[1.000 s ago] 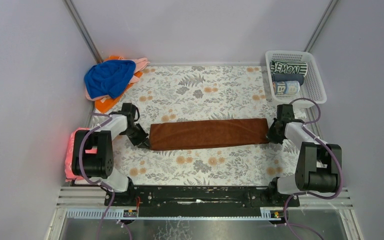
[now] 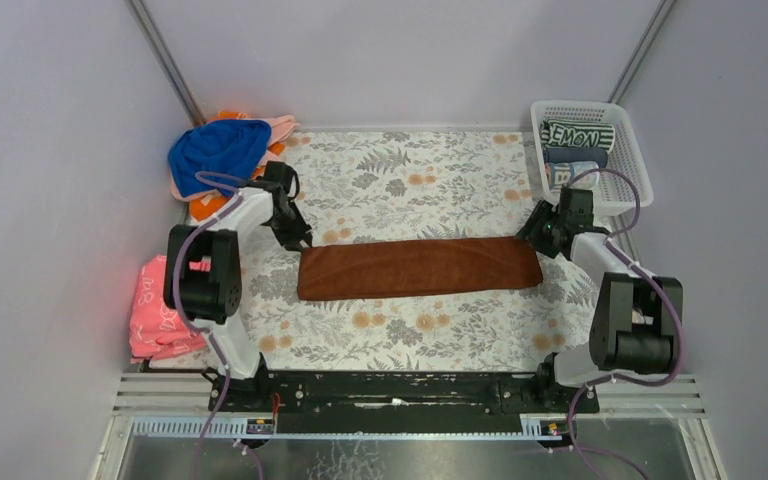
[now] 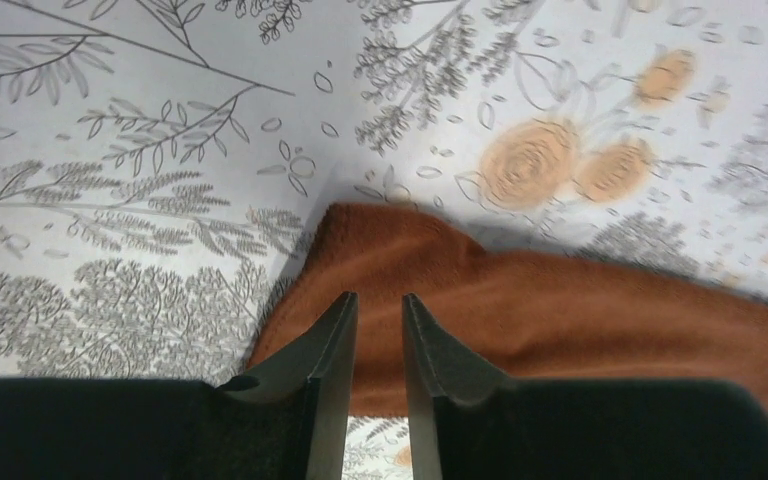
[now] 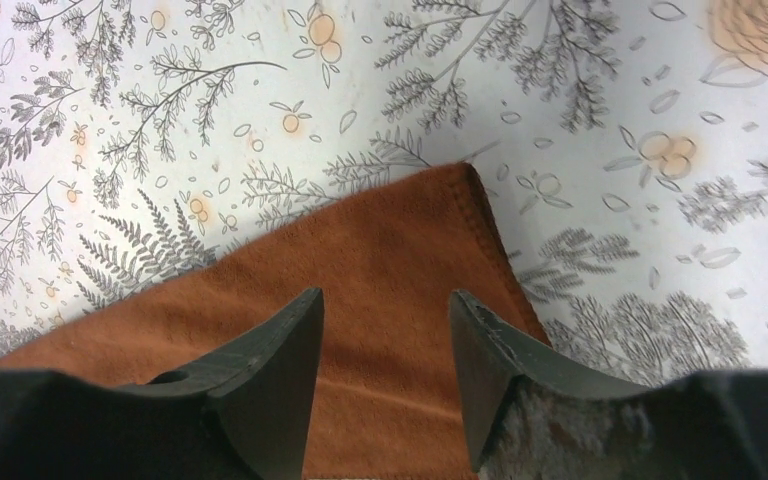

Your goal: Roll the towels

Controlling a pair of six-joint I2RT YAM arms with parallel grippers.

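A brown towel (image 2: pixel 420 268) lies folded into a long flat strip across the middle of the table. My left gripper (image 2: pixel 306 243) hovers at its far left corner; in the left wrist view the fingers (image 3: pixel 332 375) stand a small gap apart above the cloth, with nothing gripped. Over the far right corner is my right gripper (image 2: pixel 522 240). Its fingers (image 4: pixel 295 370) are wide apart in the right wrist view, and the towel's corner (image 4: pixel 450 195) shows beyond them. Neither gripper visibly pinches the towel.
A white basket (image 2: pixel 628 175) with several rolled towels stands at the back right. Blue towel (image 2: pixel 218 155) and others heap at the back left, with a pink towel (image 2: pixel 160 315) beside the left arm. Patterned cloth (image 2: pixel 410 190) is clear behind the brown strip.
Both grippers have moved from the strip's near corners, lifting away and travelling back to its far corners. The left has moved toward the back. The brown towel looks unmoved.
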